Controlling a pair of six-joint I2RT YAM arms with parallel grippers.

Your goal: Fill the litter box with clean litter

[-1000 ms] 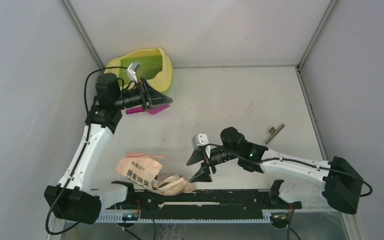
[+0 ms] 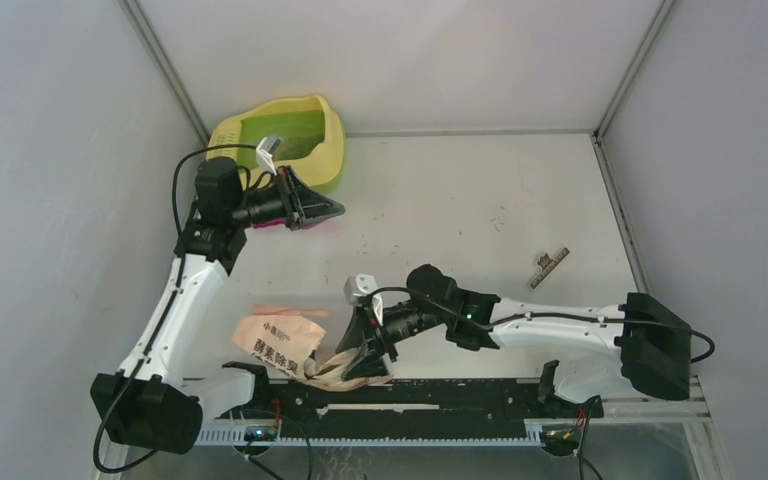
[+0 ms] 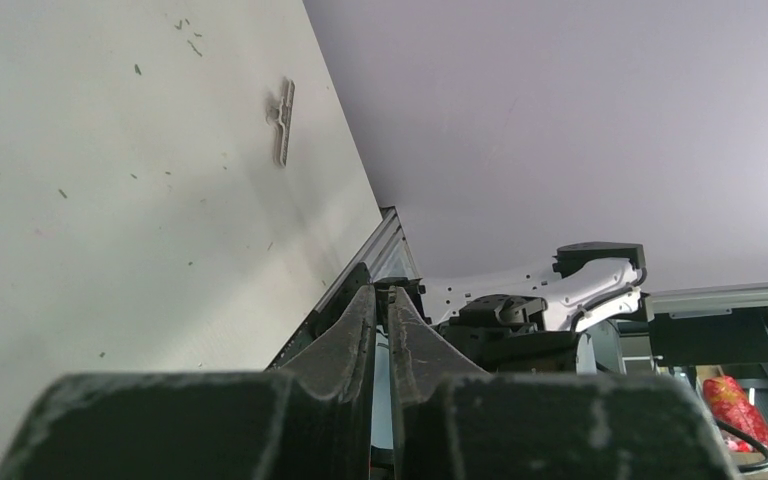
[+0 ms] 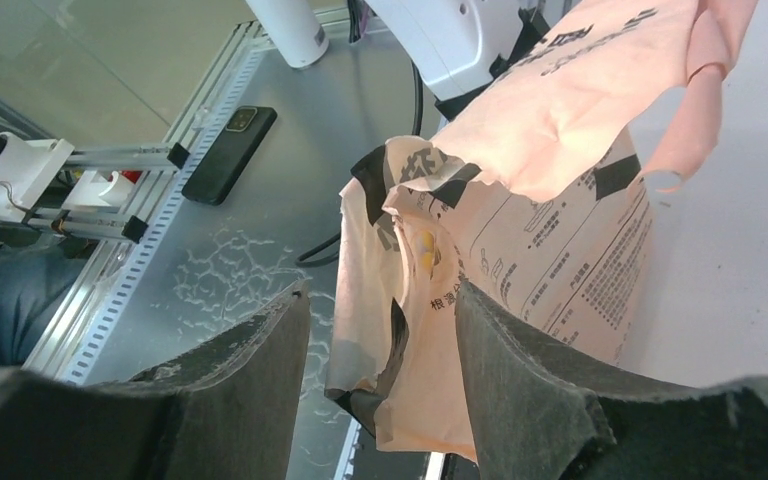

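A crumpled, pale orange paper litter bag [image 2: 278,342] with dark print lies at the table's front edge. In the right wrist view, the folded end of the bag [image 4: 425,330] stands between the spread fingers of my right gripper. The gripper is part open around it; whether either finger touches the paper I cannot tell. Far back on the left is the yellow-green litter box [image 2: 334,150]. My left gripper [image 2: 340,211] hangs in front of that box, its fingertips together and nothing visible between them. A pink scoop [image 2: 269,223] is mostly hidden under the left arm.
A metal clip [image 2: 549,268] lies on the right side of the table. Small green crumbs dot the otherwise clear middle. Beyond the front edge, a dark phone [image 4: 229,155] rests on a metal surface.
My right gripper has moved left and slightly toward the front edge, so its fingers now straddle the bag's end. The left arm has shifted slightly, covering more of the pink scoop.
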